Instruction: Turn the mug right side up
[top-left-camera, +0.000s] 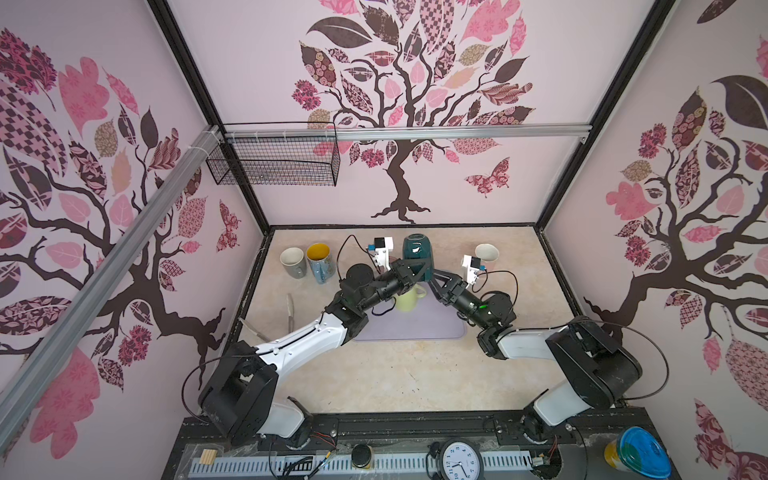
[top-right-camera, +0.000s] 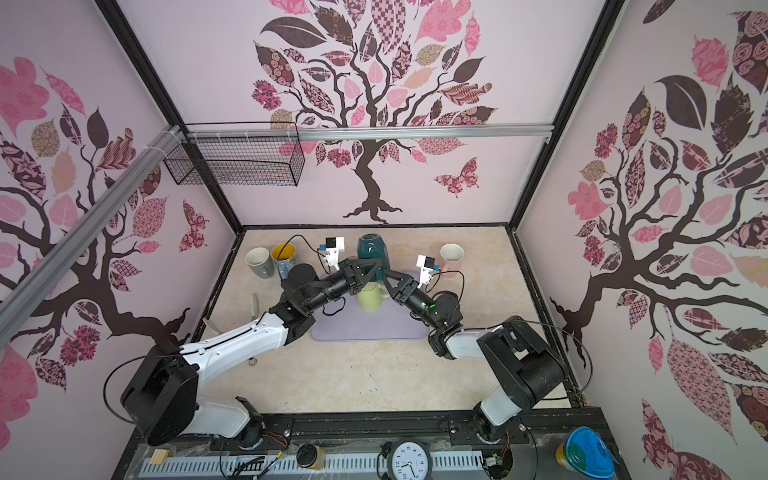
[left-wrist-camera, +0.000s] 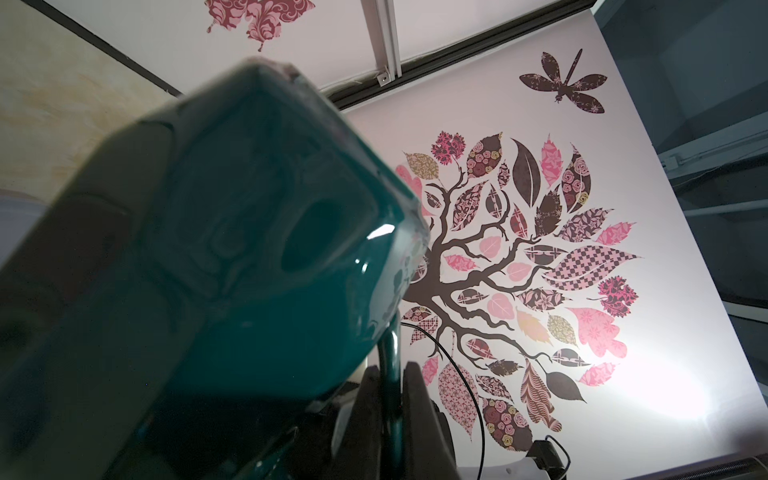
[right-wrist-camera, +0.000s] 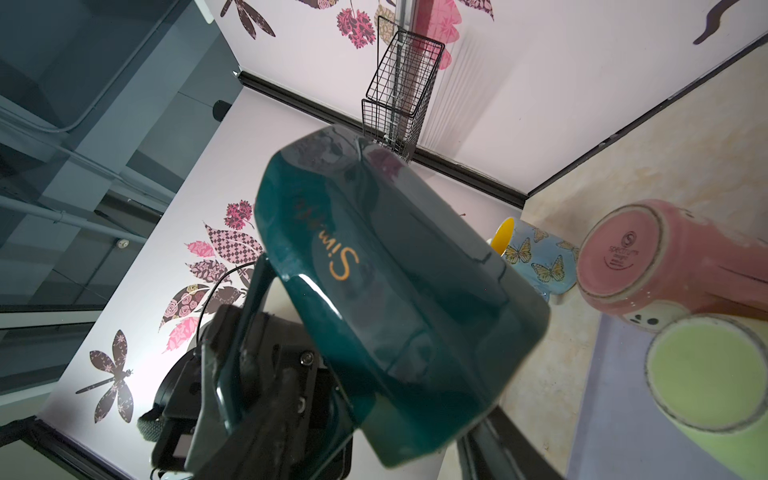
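Note:
The teal mug (top-left-camera: 417, 248) is held up over the lilac mat (top-left-camera: 416, 329). My left gripper is shut on its thin handle (left-wrist-camera: 389, 352), which shows between the fingers. In the right wrist view the mug's lettered side (right-wrist-camera: 384, 264) faces me, tilted; its open mouth is not in sight. My right gripper stands part open at the mug's lower end, its fingers (right-wrist-camera: 489, 444) spread to either side. Whether they touch the mug I cannot tell.
A lime mug (right-wrist-camera: 708, 372) and a pink mug (right-wrist-camera: 620, 256) showing its base stand close below. Two mugs, one grey-white (top-left-camera: 293, 262) and one blue with yellow inside (top-left-camera: 320, 262), stand back left. A white cup (top-left-camera: 486, 254) stands back right. The table's front is clear.

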